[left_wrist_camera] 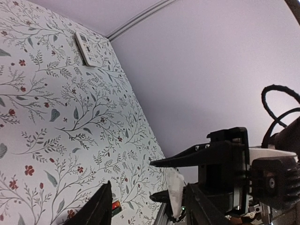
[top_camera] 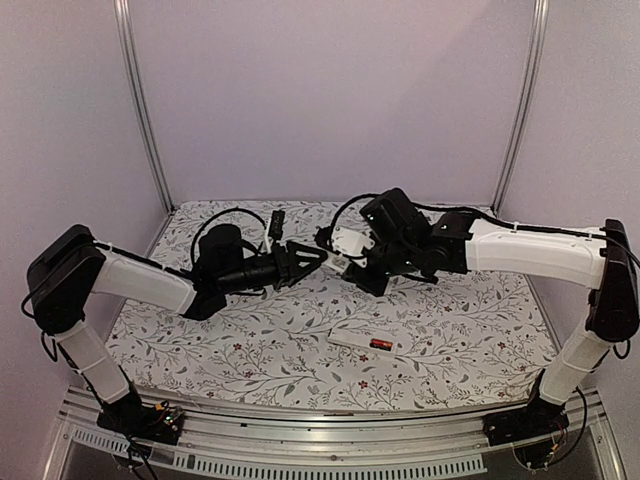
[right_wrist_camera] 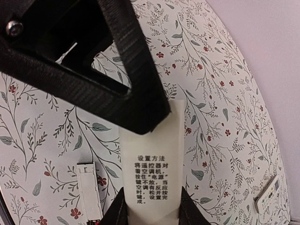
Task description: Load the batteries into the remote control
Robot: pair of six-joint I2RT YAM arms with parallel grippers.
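A white slab with Chinese print (right_wrist_camera: 152, 159), like a remote's back or cover, stands upright in my right gripper, which is shut on it. Facing it is my left gripper, part open with a clear gap; the slab's pale edge (left_wrist_camera: 175, 190) shows close to one fingertip. In the right wrist view a dark finger of the left gripper overlaps the slab's upper end; I cannot tell whether they touch. A red and black battery (top_camera: 381, 344) lies at the right end of a white tray-like piece (top_camera: 350, 339) on the table.
Toward the back lies a white remote with buttons (left_wrist_camera: 86, 49), clear of both grippers. The flowered tabletop (top_camera: 230, 360) is free at the front left. Walls border the table at the sides and back.
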